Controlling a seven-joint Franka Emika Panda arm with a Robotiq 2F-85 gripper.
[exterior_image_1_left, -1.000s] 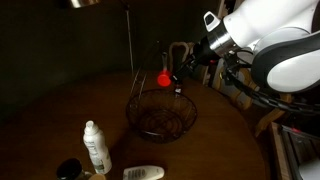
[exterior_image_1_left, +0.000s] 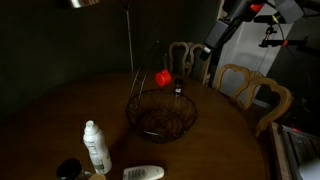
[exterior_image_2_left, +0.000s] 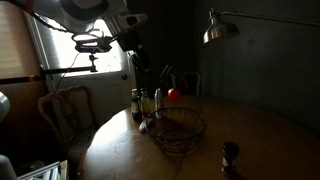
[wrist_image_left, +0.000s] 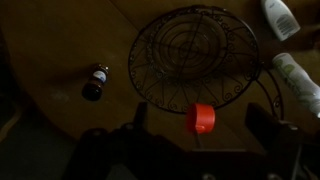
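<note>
My gripper (exterior_image_1_left: 207, 50) hangs well above the table, up and to the right of the wire basket in exterior view 1. In the wrist view its dark fingers (wrist_image_left: 262, 124) stand wide apart, open, with nothing held. A small red object (exterior_image_1_left: 163, 77) is at the back of the basket; the wrist view shows this red object (wrist_image_left: 202, 119) below the gap between the fingers, by the basket's rim. The round black wire basket (exterior_image_1_left: 162, 133) stands on the table and looks empty. What the red object is attached to is hard to tell.
A white bottle (exterior_image_1_left: 97, 149) and a white item (exterior_image_1_left: 143, 173) lie in front of the basket, the bottle upright. A dark jar (exterior_image_2_left: 230, 155) stands apart. A small dark bottle (wrist_image_left: 95, 83) is behind the basket. A lamp (exterior_image_2_left: 219, 30) hangs overhead; chairs (exterior_image_1_left: 265, 95) edge the table.
In exterior view 1 the gripper has risen and moved right, away from the red object. The red object, basket and bottles stay where they were.
</note>
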